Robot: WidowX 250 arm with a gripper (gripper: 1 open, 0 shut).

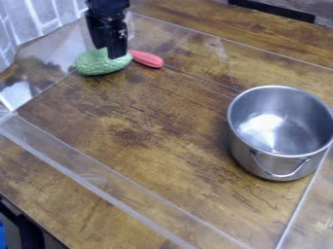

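The black gripper (112, 44) hangs at the upper left, just over a green, textured oblong object (100, 63) that lies on the wooden table. Whether its fingers are open or shut, or touch the green object, I cannot tell at this size. A small pink elongated object (147, 59) lies just to the right of the green one.
A large steel pot (278, 136) stands on the right side of the table. Clear plastic strips run along the left, front and back edges. The middle of the table (156, 126) is bare wood.
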